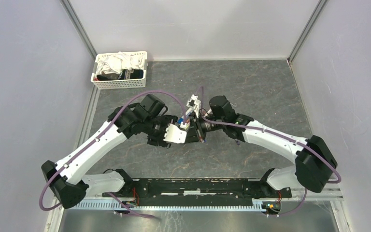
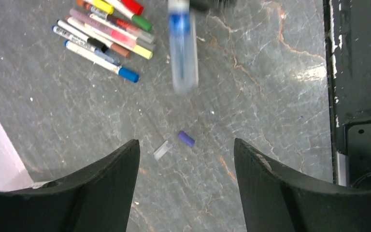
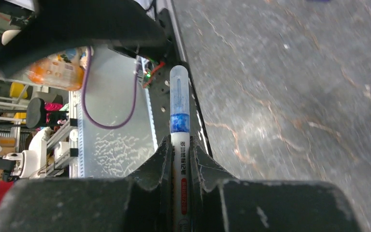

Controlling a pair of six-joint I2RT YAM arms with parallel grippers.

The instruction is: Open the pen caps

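Observation:
A white marker [image 3: 180,169] with a blue band and a clear, cap-like end [image 3: 179,89] stands between the fingers of my right gripper, which are closed around its body. In the left wrist view the marker's clear end [image 2: 183,63], blurred, points toward my left gripper. That gripper is open, its fingers wide apart and nothing between them; the clear end is ahead of the gap. A dark left-arm part [image 3: 82,34] looms at upper left in the right wrist view. From above, the arms hide the meeting point.
Several capped markers [image 2: 111,29] lie side by side on the grey table [image 1: 251,87]. Two small loose pieces, one purple-blue [image 2: 186,139] and one pale [image 2: 161,150], lie apart from them. A white basket [image 1: 121,84] with cloth stands at the back left.

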